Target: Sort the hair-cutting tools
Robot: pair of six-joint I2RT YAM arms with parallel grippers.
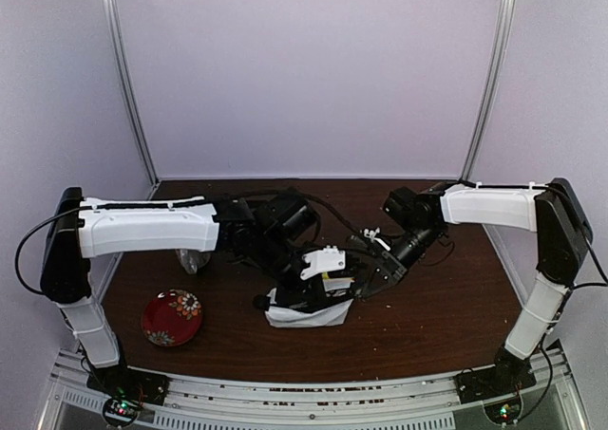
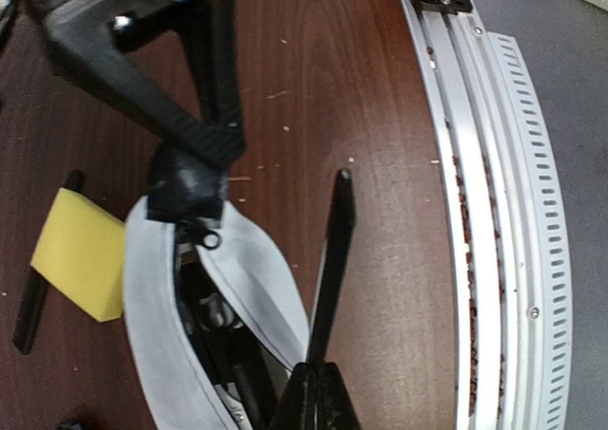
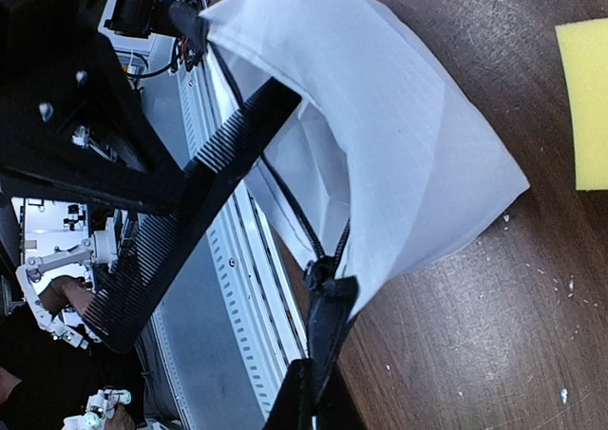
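A white pouch with a black zipper (image 2: 261, 269) stands partly open on the table. Black tools with some metal parts (image 2: 218, 321) lie inside it. My right gripper is shut on the black zipper tab (image 3: 328, 318) at one end of the pouch. Edge-on in the left wrist view, a thin black comb (image 2: 334, 235) rises from my left gripper, which is shut on it. The right wrist view shows the comb's toothed side (image 3: 214, 178), with one end over the pouch opening. In the top view the arms hide much of the pouch (image 1: 309, 318).
Beside the pouch is a yellow sponge (image 2: 81, 254) with a black stick-like object (image 2: 30, 311) beneath it. A red flowered plate (image 1: 163, 326) and a clear container (image 1: 193, 259) stand on the left. The table's front right (image 1: 446, 326) is clear.
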